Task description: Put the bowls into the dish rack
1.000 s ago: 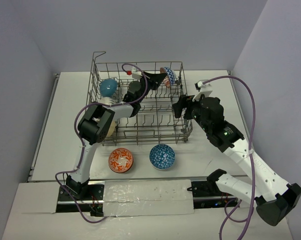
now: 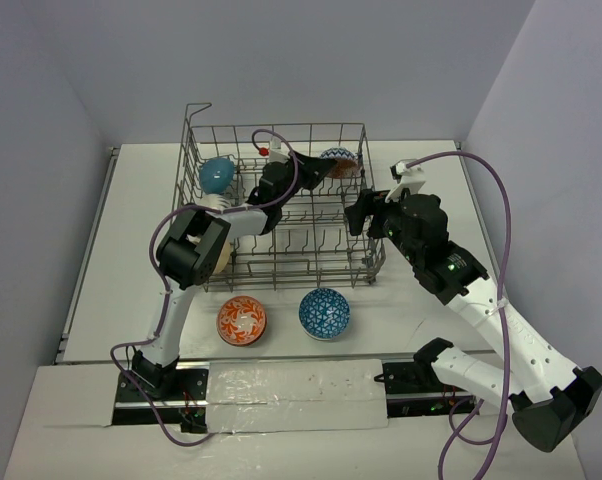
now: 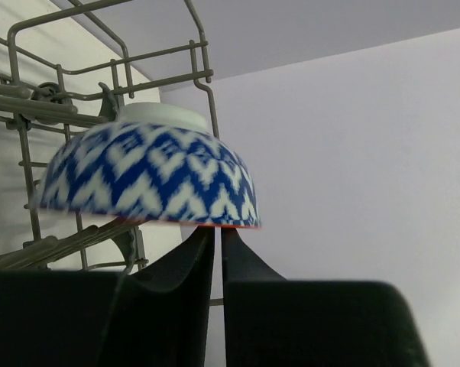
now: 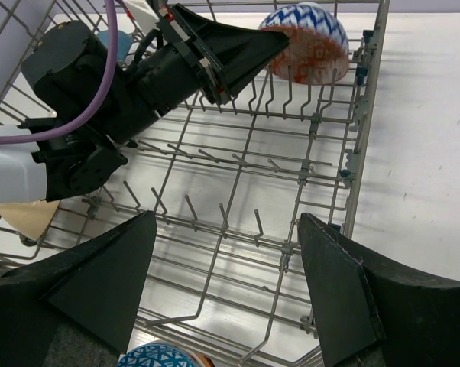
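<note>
A blue-and-white chevron bowl with an orange rim sits tilted in the back right corner of the dish rack. My left gripper is at its rim, fingertips close together; whether they grip it is unclear. My right gripper is open over the rack's front right. A blue bowl and a beige bowl rest in the rack's left side. An orange patterned bowl and a blue patterned bowl lie on the counter in front of the rack.
Much of the rack's middle and front shows bare wires and tines. The white counter is clear to the left and right of the rack. Grey walls enclose the back and sides.
The chevron bowl has shifted and turned in the back right corner, its patterned side now toward the back. My left gripper moved slightly; the right arm is unchanged.
</note>
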